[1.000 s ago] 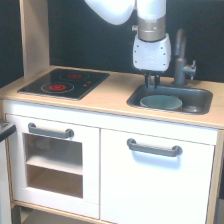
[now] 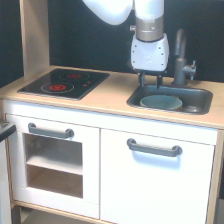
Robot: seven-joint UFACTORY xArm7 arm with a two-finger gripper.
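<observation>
A teal round dish (image 2: 160, 103), perhaps a plate or shallow pan, lies in the dark sink (image 2: 200, 101) at the right of the counter. Above the sink's back left part hangs my white gripper (image 2: 150, 80), pointing down. Its two dark fingers stand apart, and I see nothing between them. There appears to be a gap between the fingertips and the dish, though depth is hard to judge from this one view.
A dark faucet (image 2: 181, 62) rises behind the sink, close to the right of the gripper. The black stovetop (image 2: 65, 83) with red rings fills the counter's left, empty. Bare wood (image 2: 112, 92) lies between stove and sink. Below are white cabinet doors (image 2: 150, 180) with dark handles.
The fingers were close together a second ago and are now spread apart. The gripper has shifted very slightly to the left. The dish has not visibly moved.
</observation>
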